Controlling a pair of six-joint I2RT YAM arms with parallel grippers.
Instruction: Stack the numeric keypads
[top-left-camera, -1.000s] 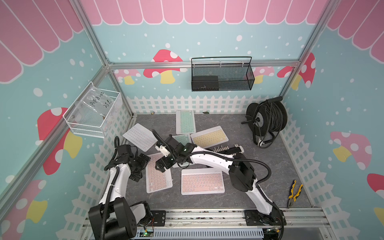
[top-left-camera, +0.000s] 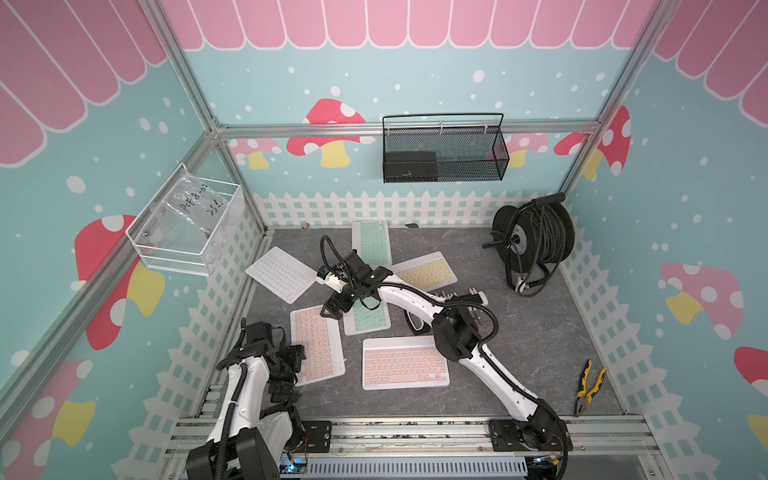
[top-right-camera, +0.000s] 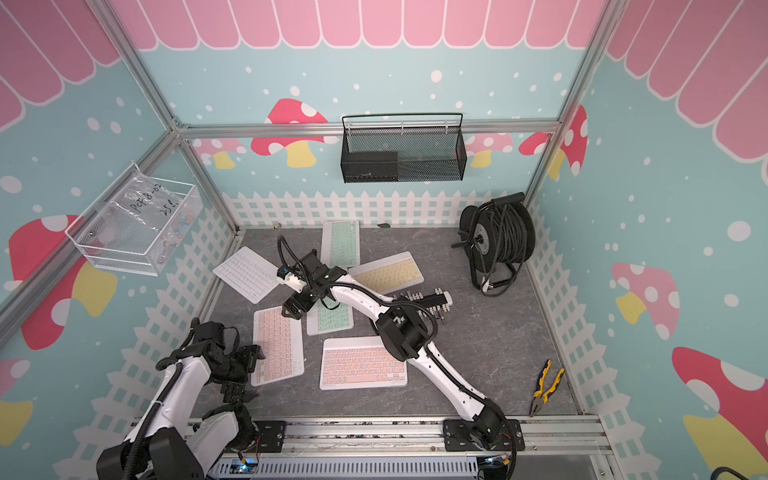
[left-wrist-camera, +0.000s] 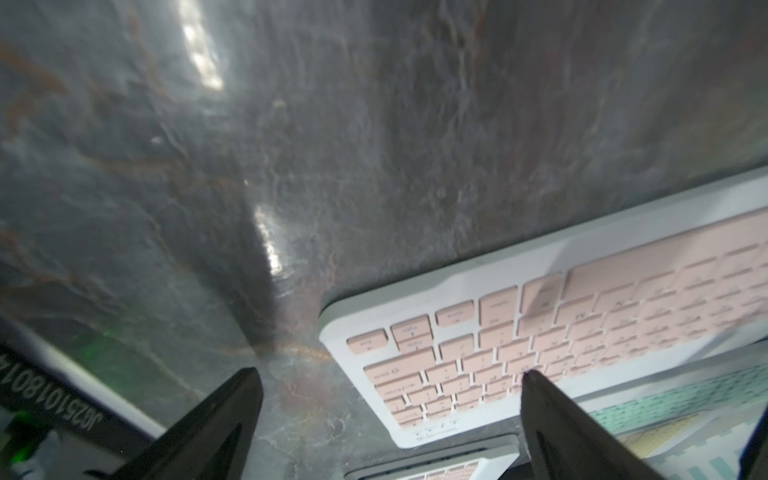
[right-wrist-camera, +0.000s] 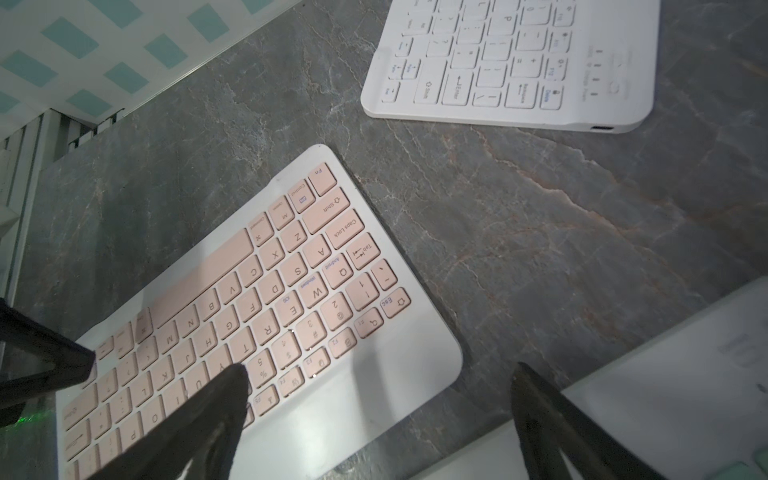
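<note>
Several thin keypads shaped like small keyboards lie flat and apart on the dark table. A pink keypad (top-left-camera: 317, 344) at the left has my left gripper (top-left-camera: 291, 372) open at its near left corner; in the left wrist view that keypad (left-wrist-camera: 480, 360) shows beyond the spread fingertips (left-wrist-camera: 552, 416). My right gripper (top-left-camera: 329, 309) is open near its far edge, close to a green keypad (top-left-camera: 368, 319) that the arm partly covers. A second pink keypad (top-left-camera: 405, 373) lies at the front. A white (top-left-camera: 281, 274), a second green (top-left-camera: 372, 242) and a yellow keypad (top-left-camera: 428, 272) lie further back.
A black cable reel (top-left-camera: 532, 241) stands at the back right, and yellow pliers (top-left-camera: 589, 387) lie at the front right. Under the right arm are a dark stapler-like item (top-left-camera: 417, 320) and a dark toothed item (top-right-camera: 432, 302). Bare table lies between reel and pliers.
My left gripper has moved nearer the table's front along the left pink keypad. The right gripper went toward the back. No keypad has visibly shifted.
</note>
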